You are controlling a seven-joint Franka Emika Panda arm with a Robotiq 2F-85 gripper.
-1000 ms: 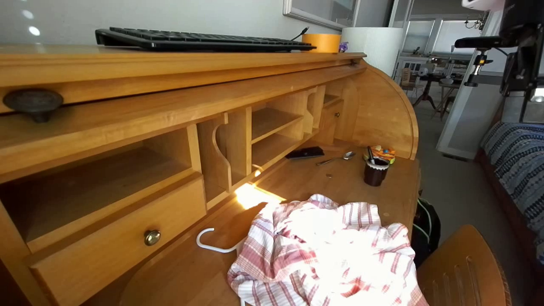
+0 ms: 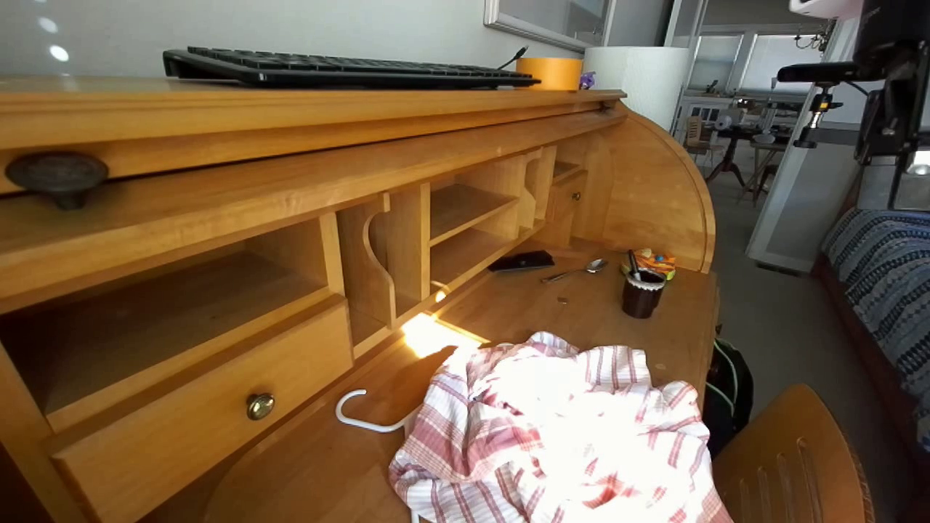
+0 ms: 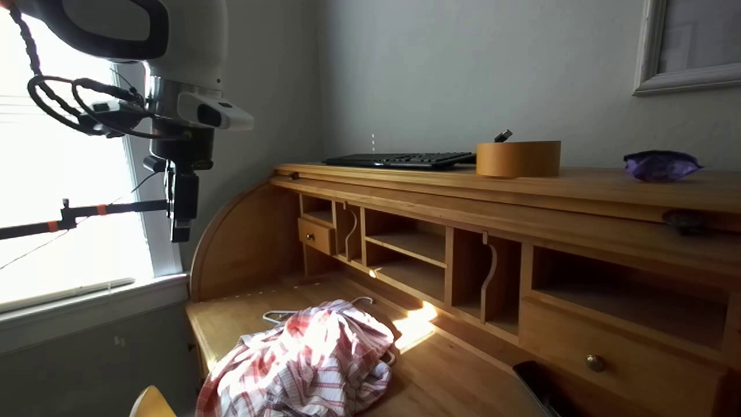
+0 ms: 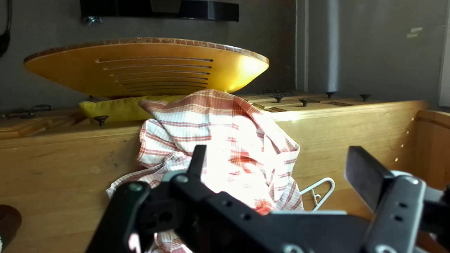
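Observation:
A red-and-white plaid cloth (image 2: pixel 558 436), crumpled and partly washed out by sunlight, lies on the desk top (image 3: pixel 444 375). From under it pokes a white hanger (image 4: pixel 322 189); its hook also shows left of the cloth in exterior view 1. My gripper is open, its two fingers wide apart with nothing held between them. In exterior view 2 the gripper (image 3: pixel 182 233) hangs high above the desk, at the upper left, well clear of the cloth (image 3: pixel 312 361).
On the desk stand a dark cup (image 2: pixel 642 295), a spoon (image 2: pixel 575 271) and a black phone-like object (image 2: pixel 523 261). A keyboard (image 2: pixel 340 70) and an orange roll (image 2: pixel 549 73) rest on the upper shelf. A wooden chair (image 2: pixel 793 462) stands at the front.

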